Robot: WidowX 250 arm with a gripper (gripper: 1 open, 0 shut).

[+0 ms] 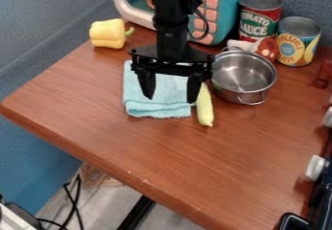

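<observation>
My black gripper (170, 88) hangs over a folded light blue cloth (153, 105) near the middle of the wooden table, its fingers spread apart. A pale yellow corn-like item (205, 108) lies beside the cloth, just right of my gripper. To its right stands a steel pot (244, 79). I cannot see anything held between the fingertips.
A yellow pepper-like object (109, 32) sits back left. At the back right are cans (297, 45), a red-and-white item (265, 49) and a teal toy (222, 11). Black equipment lines the right edge. The table's front left (116, 147) is clear.
</observation>
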